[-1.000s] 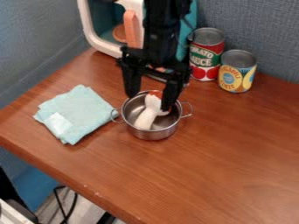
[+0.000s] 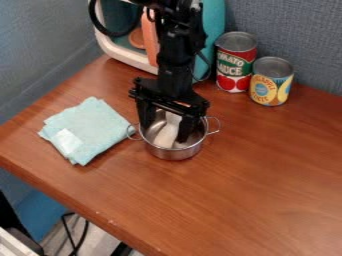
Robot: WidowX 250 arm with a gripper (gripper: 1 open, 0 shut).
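My black gripper (image 2: 168, 118) reaches down into a small steel pot (image 2: 185, 150) with two side handles, its fingers around or beside a pale, light-coloured object (image 2: 166, 130) lying inside. The gripper hides much of that object, and I cannot tell whether the fingers are closed on it.
A folded light-blue cloth (image 2: 83, 131) lies left of the pot. Two cans, a red one (image 2: 234, 65) and a yellow one (image 2: 271, 84), stand at the back right, near a teal appliance (image 2: 211, 22). The wooden table (image 2: 254, 190) is clear at front right.
My gripper has moved down into the pot and now covers more of the pale object.
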